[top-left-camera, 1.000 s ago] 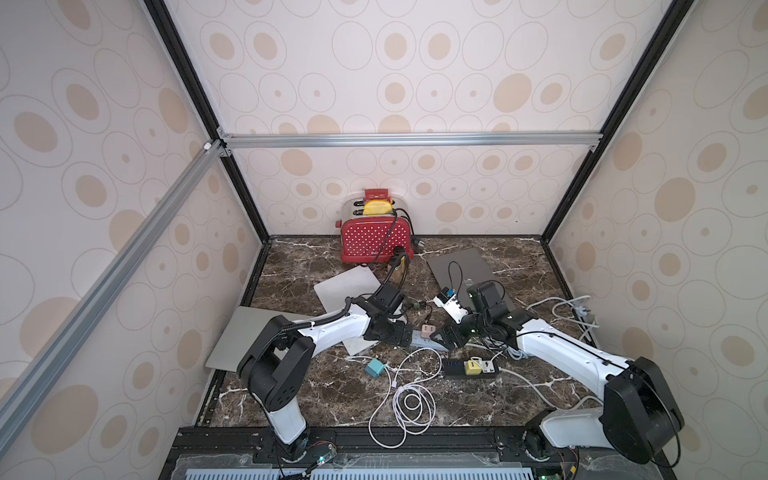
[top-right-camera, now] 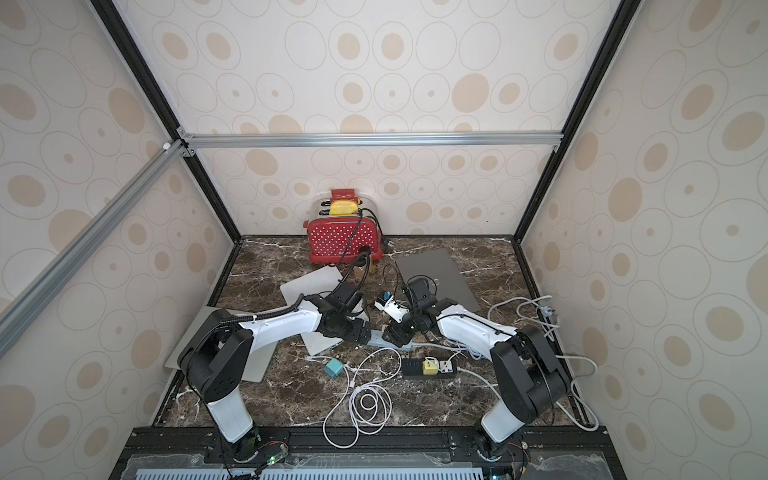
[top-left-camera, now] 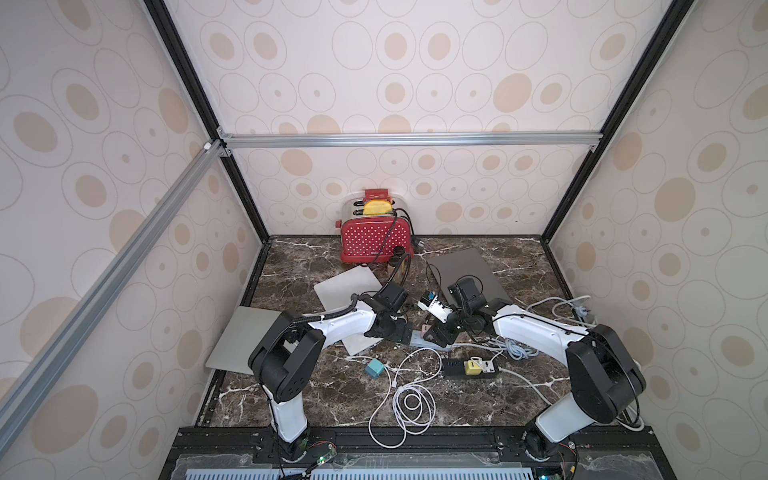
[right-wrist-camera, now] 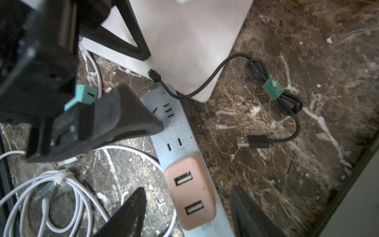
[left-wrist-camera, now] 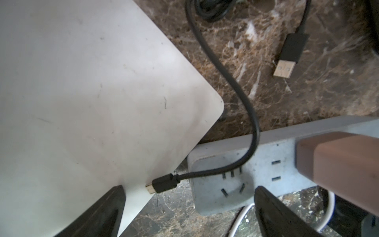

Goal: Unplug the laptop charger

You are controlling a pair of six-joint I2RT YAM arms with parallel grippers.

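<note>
A pink two-port charger (right-wrist-camera: 191,189) is plugged into a white-blue power strip (left-wrist-camera: 221,201). My right gripper hangs over that charger with its fingers apart on either side, not visibly touching it. My left gripper stands open over the strip's free end and a silver laptop (left-wrist-camera: 98,98). A black cable (left-wrist-camera: 246,106) with a small connector crosses the laptop's corner and the strip; its USB-A plug (right-wrist-camera: 256,141) lies loose on the table.
A black strip with a yellow adapter (top-left-camera: 473,367) lies in front, beside a white cable coil (top-left-camera: 412,404) and a cyan cube (top-left-camera: 374,367). A red toaster (top-left-camera: 376,238) stands at the back. A dark grey laptop (top-left-camera: 464,264) lies back right.
My right arm has moved left, bringing its gripper over the pink charger. The left arm has shifted only slightly.
</note>
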